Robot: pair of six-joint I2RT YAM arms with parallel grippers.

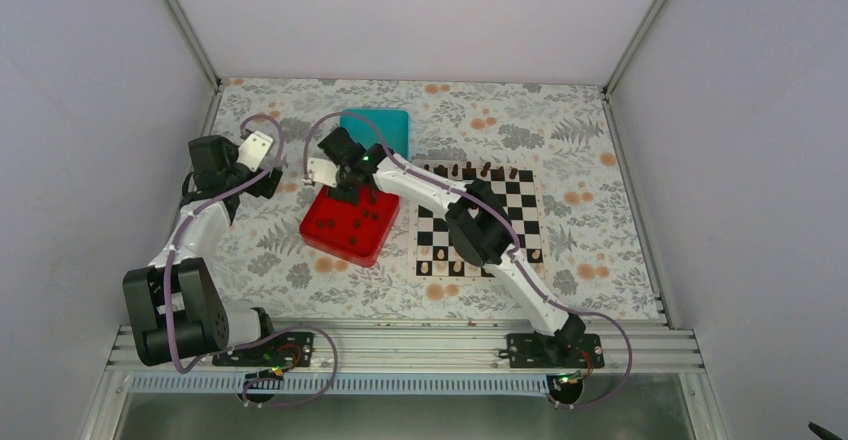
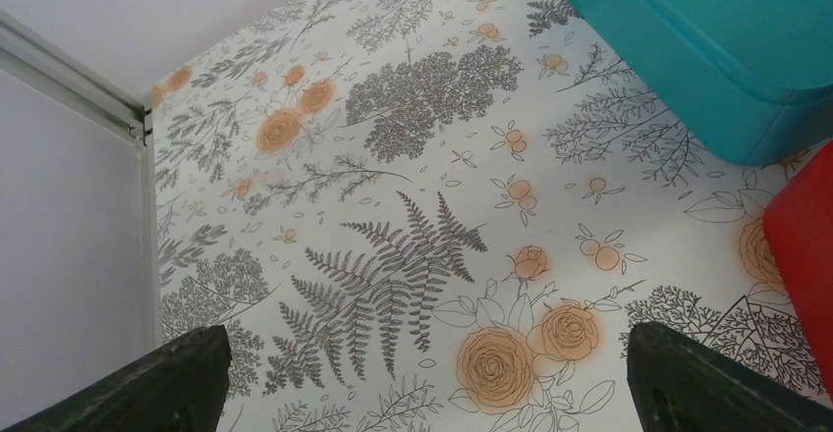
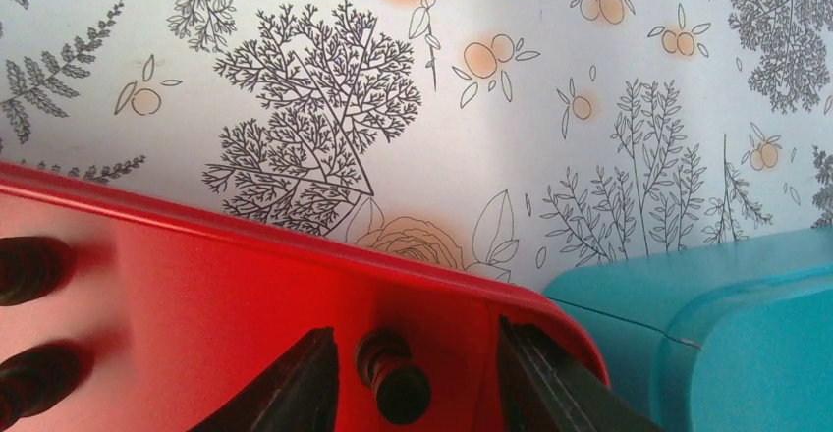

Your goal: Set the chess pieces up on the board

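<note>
My right gripper is open over the far left corner of the red bin [image 1: 307,241]. Between its fingers, and apart from both, stands one dark chess piece [image 3: 403,393]. Two more dark pieces [image 3: 37,378] are at the left of the right wrist view. Several dark pieces [image 1: 352,240] stand about the bin in the top view. On the chessboard [image 1: 437,225] a row of dark pieces [image 1: 469,169] runs along the back and light ones [image 1: 457,266] along the front, partly hidden by my right arm. My left gripper is open and empty.
A teal bin [image 1: 375,120] sits directly behind the red one. The red bin's rim [image 3: 295,243] passes close beyond the right fingers. My left arm [image 1: 210,225] stays over the left side, with bare patterned tabletop [image 2: 393,245] below it.
</note>
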